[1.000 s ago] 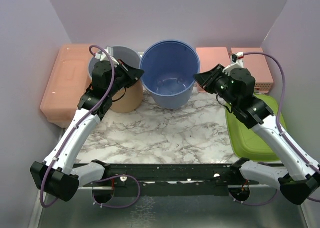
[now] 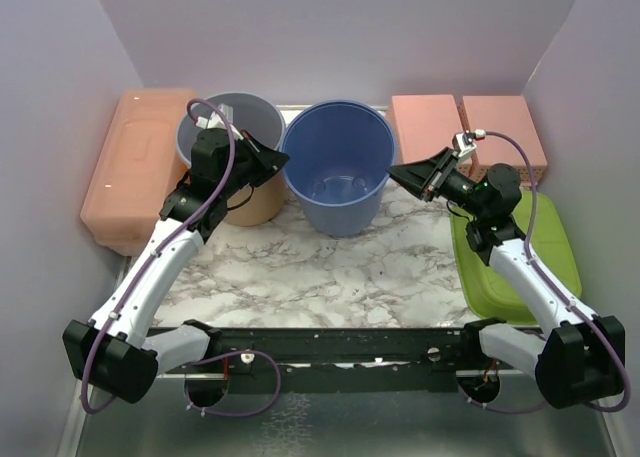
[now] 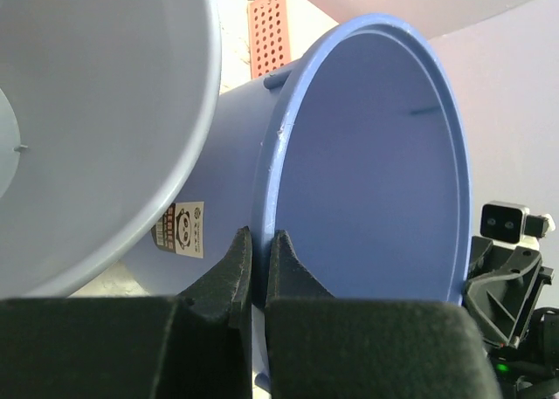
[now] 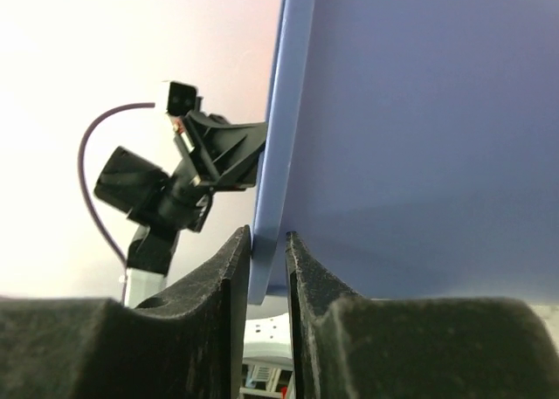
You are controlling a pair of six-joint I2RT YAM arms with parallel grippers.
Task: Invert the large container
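The large blue container [image 2: 338, 202] stands at the middle of the marble surface, its open top tilted toward the top camera. My left gripper [image 2: 283, 159] is shut on the container's left rim [image 3: 281, 128], whose thin edge runs between the fingers in the left wrist view. My right gripper [image 2: 398, 174] is at the opposite rim; in the right wrist view the rim [image 4: 288, 85] runs down to its fingertips, which stand slightly apart, and whether the rim is between them is unclear.
A grey-blue bin [image 2: 240, 105] with a tan body is just left of the blue container. A peach lid [image 2: 135, 167] lies far left, pink baskets [image 2: 500, 127] at back right, a green tray [image 2: 515, 277] at right. The front marble [image 2: 310, 287] is clear.
The blue container sits lower in the top view than a second ago. The right arm has moved down and changed its pose, with its gripper still at the rim.
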